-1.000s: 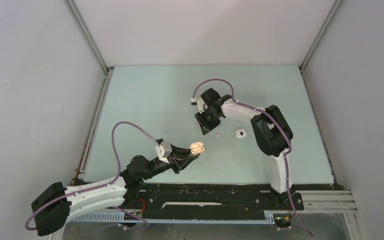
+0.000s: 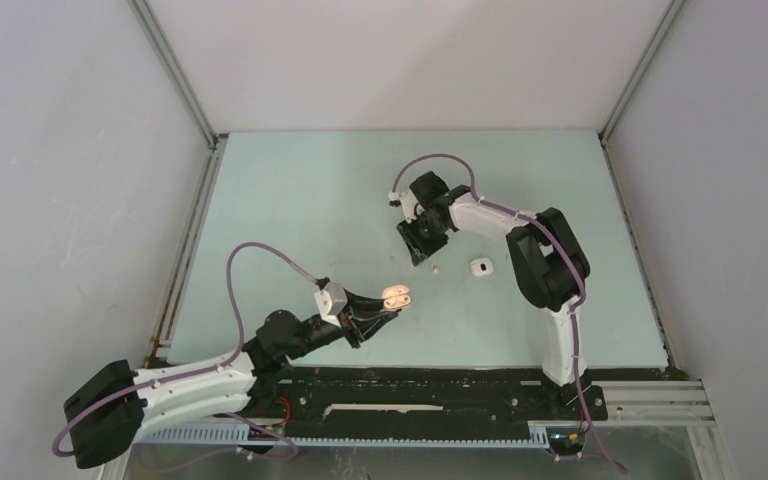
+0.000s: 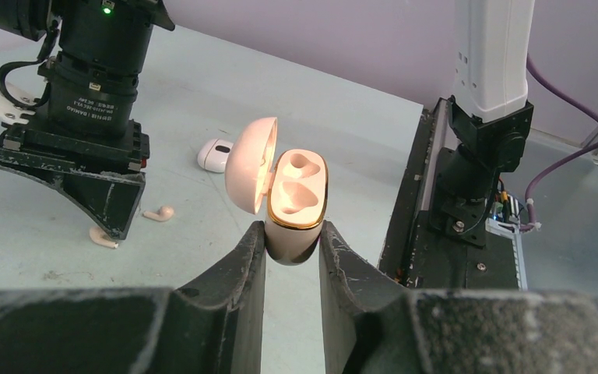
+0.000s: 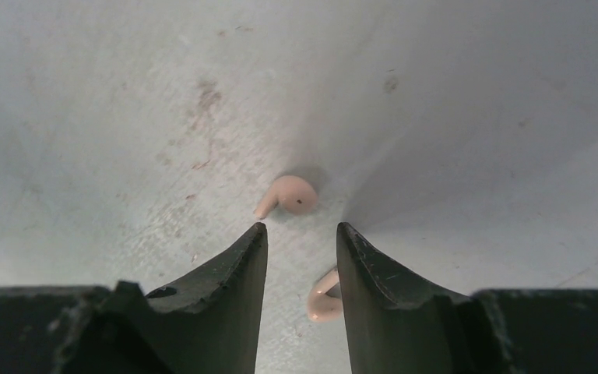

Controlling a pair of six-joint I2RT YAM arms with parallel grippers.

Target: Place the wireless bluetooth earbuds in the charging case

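The charging case (image 3: 299,191), pale pink with a gold rim, has its lid raised and its two wells look empty. My left gripper is shut on the case's lower end and holds it above the table's near side. One pink earbud (image 4: 294,195) lies on the table just beyond the fingertips of my right gripper. That gripper is part open, with a gap and nothing held between its fingers. A second earbud (image 4: 325,305) lies lower in the right wrist view, partly hidden behind the right-hand finger. Both earbuds are apart from the case.
A small white rounded object (image 2: 481,267) sits on the table to the right of my right gripper. The left half of the pale table (image 2: 290,200) is clear. Small dark marks dot the surface near the earbuds.
My right gripper moved slightly right and farther back to where it is now. The left arm and the case have hardly moved.
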